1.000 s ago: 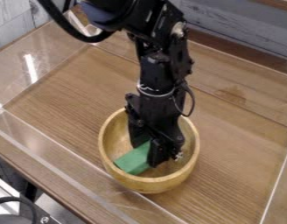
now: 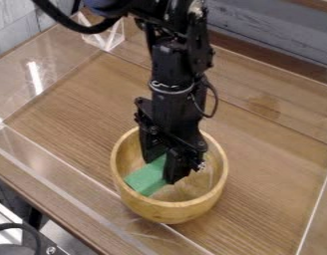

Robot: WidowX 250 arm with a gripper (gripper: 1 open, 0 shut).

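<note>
A wooden bowl [image 2: 179, 207] sits on the wooden table near its front middle. A green object [image 2: 145, 179] lies inside it. My black gripper [image 2: 171, 155] reaches down into the bowl from above, over the upper end of the green object, which it partly hides. The fingertips are dark and overlap, so whether they hold the object is hard to see.
The wooden table [image 2: 270, 174] is clear to the right and left of the bowl. A clear plastic piece stands at the back left, behind the arm. The table's front left edge has cables beyond it.
My gripper has risen slightly, and the green object has shifted a little up and to the left with it. The bowl is nearly where it was.
</note>
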